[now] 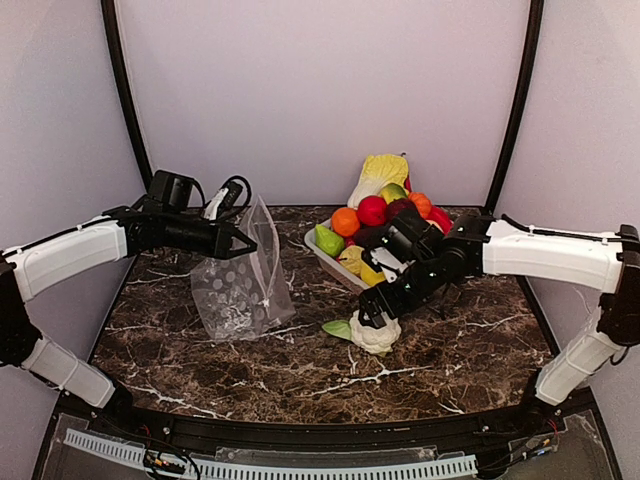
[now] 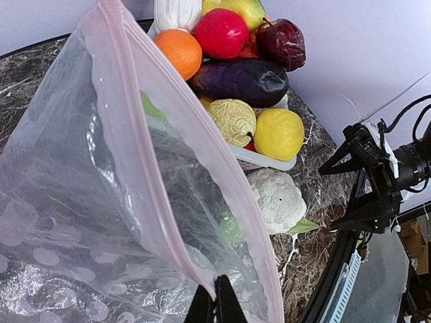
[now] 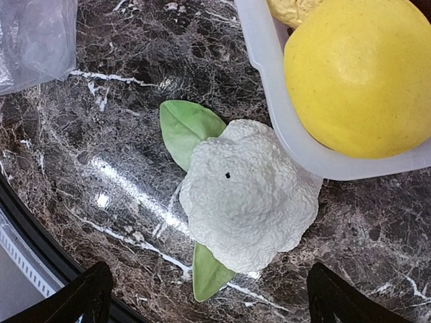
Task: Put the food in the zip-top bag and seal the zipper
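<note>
The clear zip top bag (image 1: 235, 290) stands on the left of the table, its pink-edged mouth gaping toward the right. My left gripper is shut on the bag's rim (image 2: 158, 195). A white cauliflower (image 3: 249, 195) with green leaves lies on the table between the bag and the food basket, outside the bag. Just above it, my right gripper (image 1: 375, 305) hangs with fingers wide apart; in the right wrist view, its fingers (image 3: 84, 299) flank the cauliflower low in the picture, and nothing is gripped.
Behind the cauliflower and close against it is the white basket (image 3: 269, 87), heaped with toy fruit and vegetables, including a yellow fruit (image 3: 357, 74), an eggplant (image 2: 239, 82) and an orange (image 1: 345, 222). The front of the marbled table (image 1: 300, 385) is free.
</note>
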